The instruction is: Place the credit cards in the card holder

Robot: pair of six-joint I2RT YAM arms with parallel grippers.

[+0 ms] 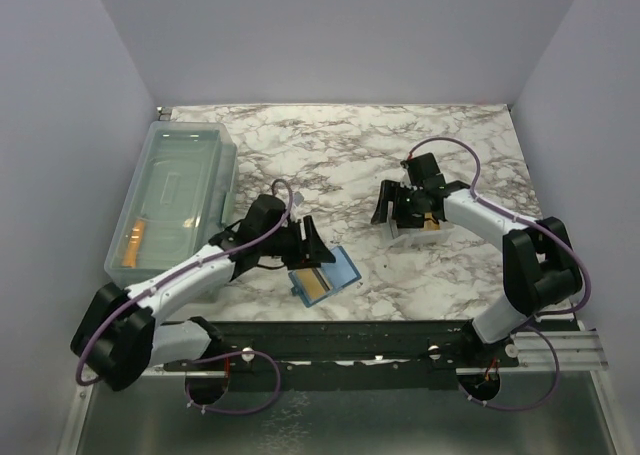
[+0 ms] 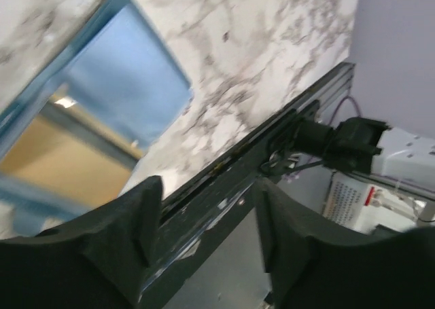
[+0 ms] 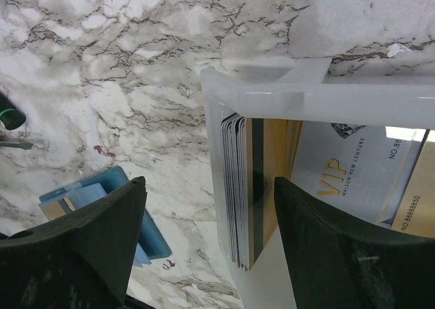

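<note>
A blue card holder [image 2: 122, 64] with tan cards [image 2: 51, 163] lies at the front centre in the top view. My left gripper [image 1: 305, 225] is over its back edge, part open, blurred in the left wrist view. My right gripper [image 1: 395, 197] stands open at a white tray [image 3: 326, 98] on the right; in the right wrist view its fingers are around the near end of a stack of cards [image 3: 238, 187], with more cards, one reading VIP [image 3: 333, 176], lying in the tray.
A large lidded plastic box [image 1: 165, 200] fills the left side. A dark marker [image 3: 10, 112] lies near the middle. The back of the marble table is clear.
</note>
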